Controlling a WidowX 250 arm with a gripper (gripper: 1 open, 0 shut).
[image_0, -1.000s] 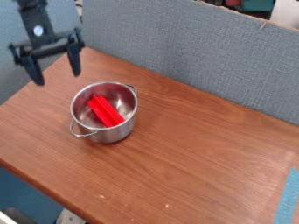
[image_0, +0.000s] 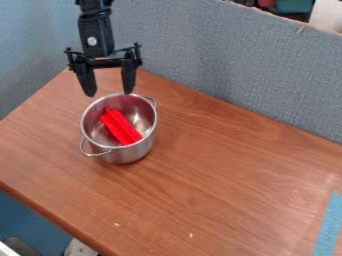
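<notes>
A black gripper (image_0: 108, 80) hangs open over the back rim of a steel pot (image_0: 138, 145) at the left of the wooden table, its two fingers apart with nothing between them. Inside the pot lies a bright red object (image_0: 122, 126), long in shape, tilted from upper left to lower right. The pot has a wire handle on each side.
The table (image_0: 227, 185) is mostly bare to the right of and in front of the pot. Grey padded walls (image_0: 241, 55) stand along the back and left. A light blue strip (image_0: 329, 222) lies at the right edge.
The gripper has moved from the back left toward the right, over the pot's back rim. The pot and the red object are where they were.
</notes>
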